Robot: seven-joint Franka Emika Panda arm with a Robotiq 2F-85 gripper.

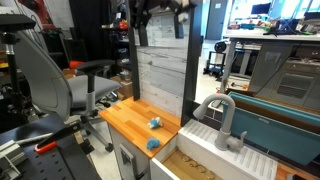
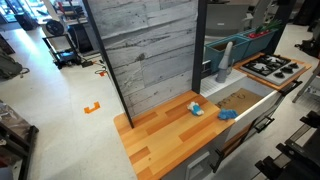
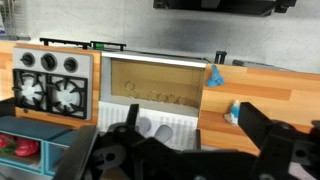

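High over the counter, my gripper point(image 1: 162, 22) has its dark fingers spread at the top of exterior view 1. In the wrist view the gripper stands open, the counter showing through its gap and nothing held. Two small blue things rest on the wooden counter point(image 2: 170, 140). One blue piece point(image 3: 215, 76) lies by the basin's edge; a blue-and-white piece point(image 3: 235, 112) is farther along the wood. Both sit well below the gripper, apart from it. A shallow basin point(image 3: 155, 60) with a brown bottom and faint ring shapes adjoins the counter.
A grey faucet point(image 1: 226, 120) rises behind the basin on a white ribbed drainboard. A stove point(image 2: 270, 67) stands beyond, and a blue bin point(image 3: 30, 133) holds red items. The grey wood-plank wall panel point(image 2: 155, 65) backs the counter. Much of the counter is bare.
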